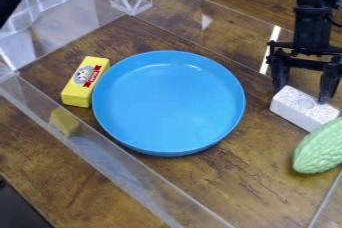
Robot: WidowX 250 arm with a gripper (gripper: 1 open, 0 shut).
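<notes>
My black gripper (299, 72) is at the right edge, its fingers spread open just above a white speckled block (305, 108). Whether the fingertips touch the block I cannot tell. A green cabbage-like object (319, 147) lies just below the block at the right edge. A large blue plate (168, 103) fills the middle of the wooden surface, and a yellow box (84, 81) with a printed label sits to its left.
Clear plastic walls (160, 187) border the wooden work area (120, 42). Bare wood shows behind the plate and below it at the right.
</notes>
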